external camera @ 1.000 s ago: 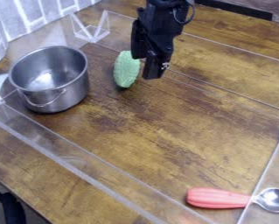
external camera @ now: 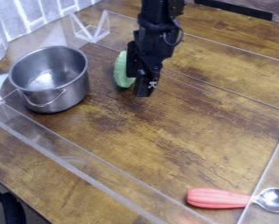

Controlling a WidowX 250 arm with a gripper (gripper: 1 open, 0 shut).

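Observation:
My black gripper [external camera: 141, 72] hangs from the top centre, its fingers low beside a pale green textured oval object [external camera: 124, 68] on the wooden table, partly covering it. I cannot tell whether the fingers are touching it or how wide they are. A steel pot [external camera: 48, 77] stands to the left of both.
A pink-handled spoon [external camera: 223, 197] lies at the front right. Clear plastic edges run along the left and right of the table [external camera: 177, 131]. The middle and right of the wooden surface are open.
The gripper has moved down and left onto the green object, now covering more of it. Pot and spoon are unmoved.

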